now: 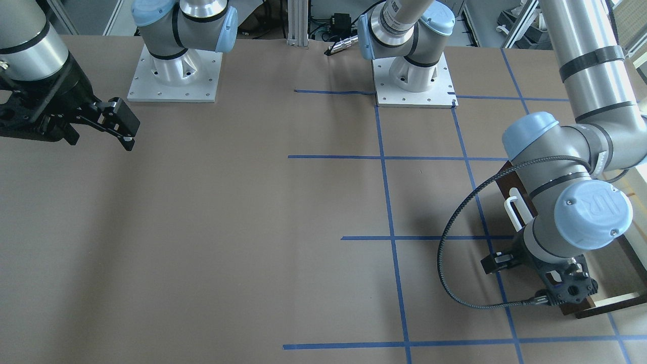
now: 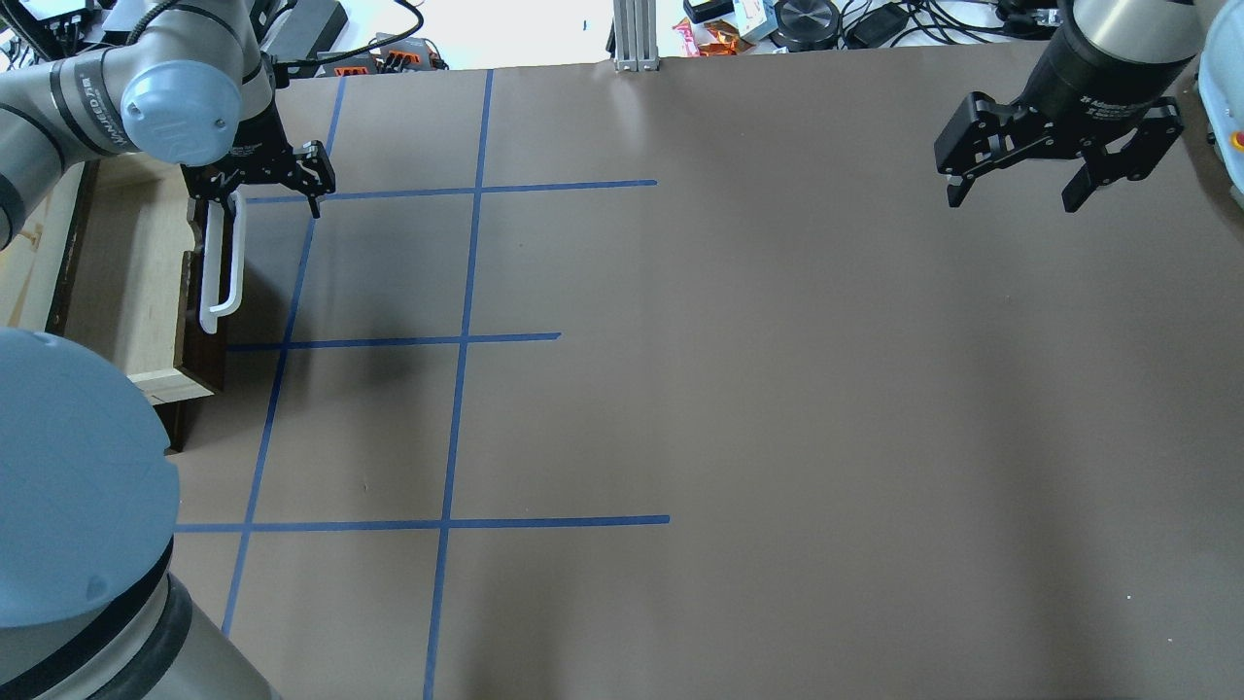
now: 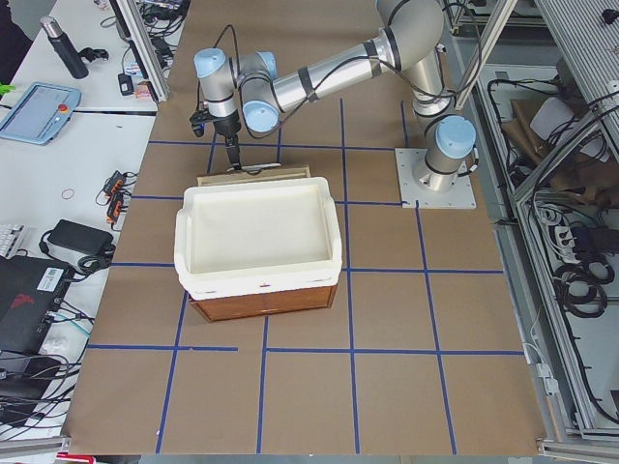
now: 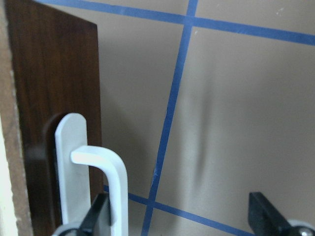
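Note:
A wooden drawer [image 2: 140, 280] with a dark front and a white C-shaped handle [image 2: 233, 274] is pulled out at the box's side. My gripper is open, one finger at the handle's bar [image 4: 118, 187], the other out over the bare table. In the top view the gripper sits over the far end of the drawer front; in the front view the arm hides much of the drawer. The left view shows a white tray [image 3: 256, 242] on top of the wooden box [image 3: 266, 304].
A second gripper [image 2: 1055, 152] hangs idle at the opposite side. Arm bases [image 1: 182, 91] stand at the table's edge. The taped table middle [image 1: 303, 212] is clear. A looping cable [image 1: 443, 255] hangs from my wrist.

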